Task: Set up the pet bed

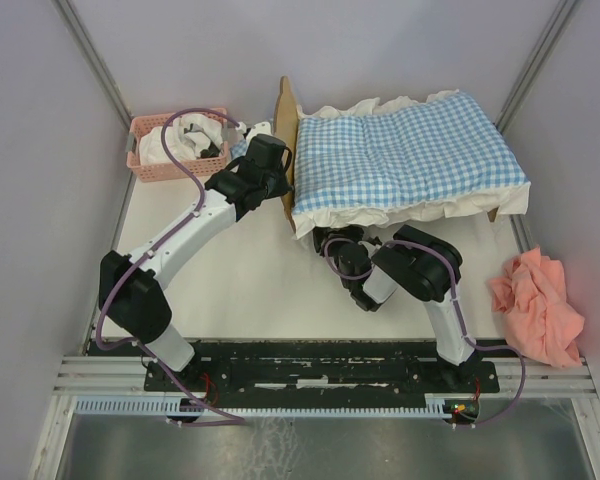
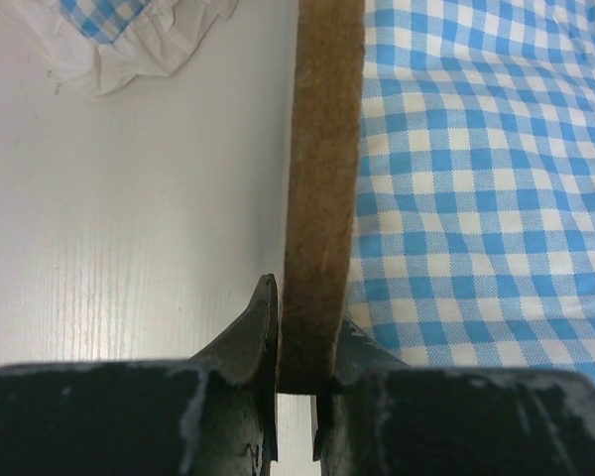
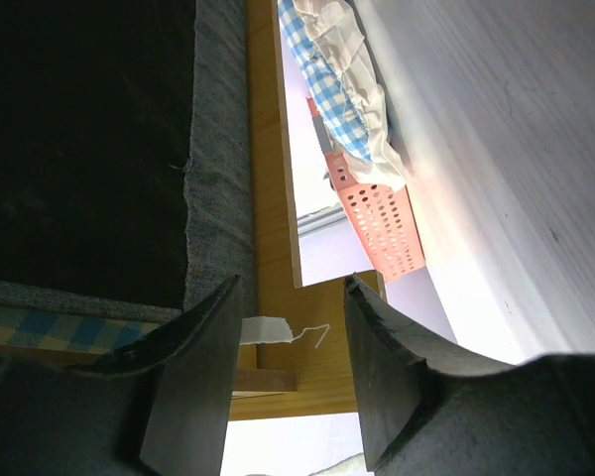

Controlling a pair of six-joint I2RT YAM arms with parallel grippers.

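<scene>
The pet bed's blue-and-white checked cushion cover [image 1: 400,150] with a cream ruffle lies tilted across the back of the table. Along its left side stands a wooden end panel [image 1: 286,130]. My left gripper is shut on that panel's edge, with the checked fabric just to the right. Beneath the front ruffle, my right gripper is open, its tips partly hidden from above. In the right wrist view, a white strip [image 3: 268,329] with a loose thread shows between and beyond its fingers, near a wooden frame bar [image 3: 268,381] and the dark underside fabric [image 3: 89,149].
A pink basket [image 1: 162,171] holding white cloth stands at the back left, with checked cloth beside it. Crumpled pink cloth [image 1: 536,308] lies at the right edge. The table's left front area [image 1: 230,290] is clear.
</scene>
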